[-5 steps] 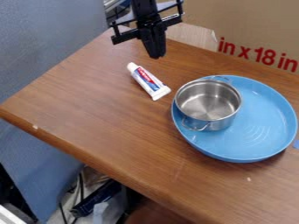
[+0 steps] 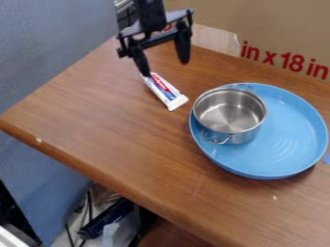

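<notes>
My black gripper (image 2: 162, 60) hangs at the top centre, its two fingers apart with nothing seen between them, just above the upper end of a white toothpaste tube (image 2: 168, 93) on the wooden table. To the right, a steel pot (image 2: 229, 114) with a wire handle rests on a blue plate (image 2: 290, 135).
The wooden table (image 2: 103, 125) is clear to the left and front. A cardboard panel (image 2: 284, 39) with red lettering stands at the back right. The table's edge drops off at lower left, with cables and objects below.
My gripper has moved lower and left toward the tube's upper end, and its fingers now appear spread apart. The tube, pot and plate have not moved.
</notes>
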